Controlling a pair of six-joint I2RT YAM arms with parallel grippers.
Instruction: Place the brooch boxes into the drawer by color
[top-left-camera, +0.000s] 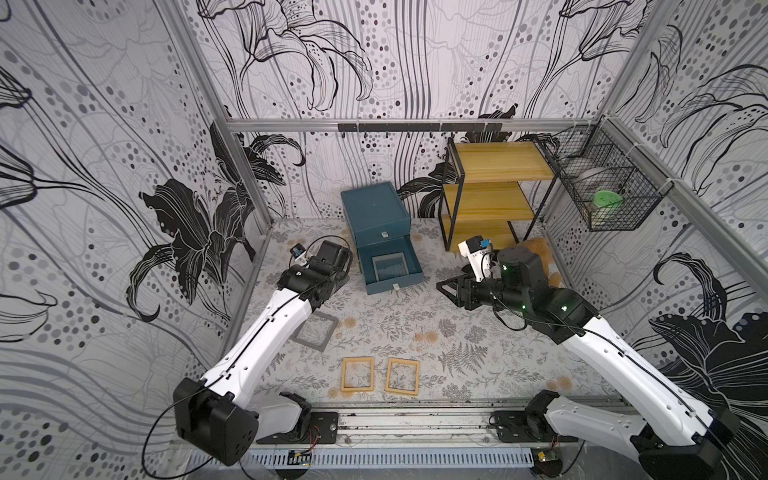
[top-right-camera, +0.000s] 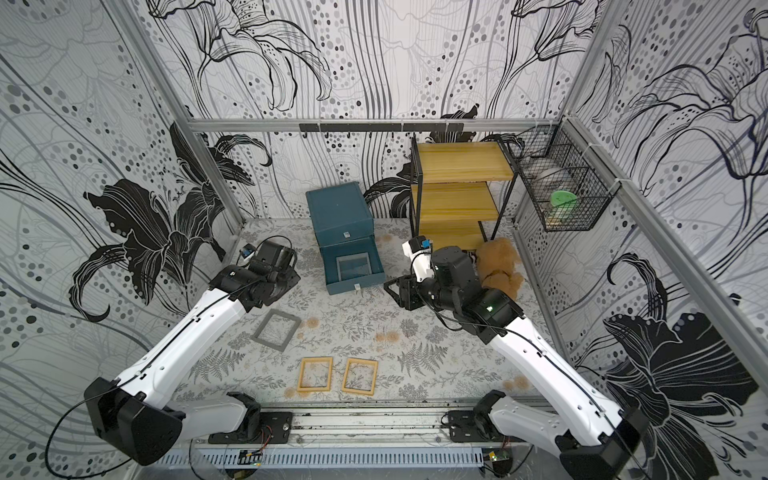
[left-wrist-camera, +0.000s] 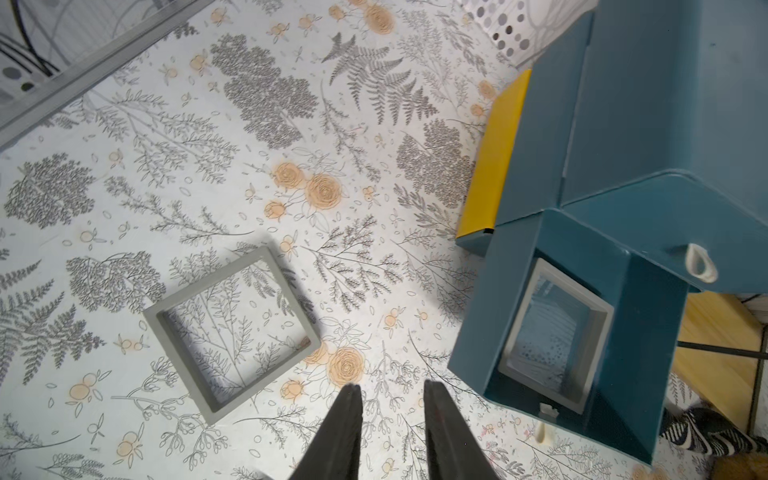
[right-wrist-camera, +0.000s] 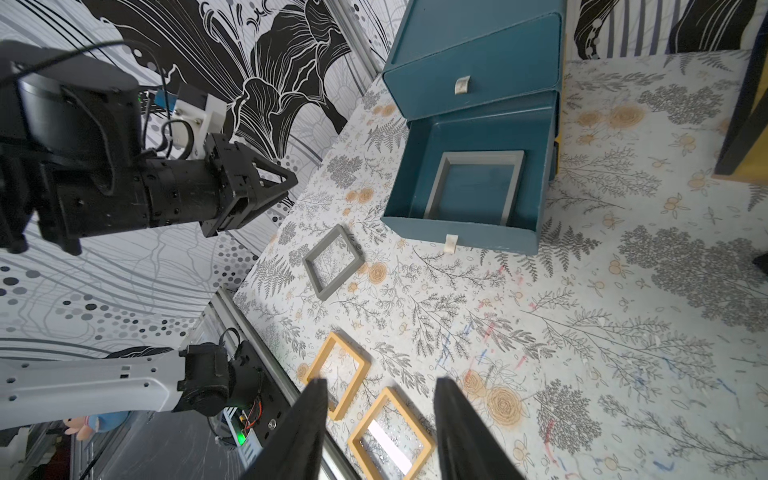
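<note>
A teal two-drawer box (top-left-camera: 374, 209) stands at the back with its lower drawer (right-wrist-camera: 480, 232) pulled out. Inside that drawer lies a grey frame-like brooch box (left-wrist-camera: 593, 352). A second grey brooch box (top-right-camera: 276, 329) rests on the table to the left. Two yellow-wood ones (top-left-camera: 357, 374) (top-left-camera: 402, 376) lie side by side near the front edge. My left gripper hangs above the table's left side, open and empty. To the right of the drawer, my right gripper is also open, nothing between its fingers.
A wooden shelf (top-right-camera: 460, 200) stands at back right, with a brown plush toy (top-right-camera: 500, 268) beside it. Above hangs a wire basket (top-left-camera: 612, 188) holding a green item. The table's middle is clear.
</note>
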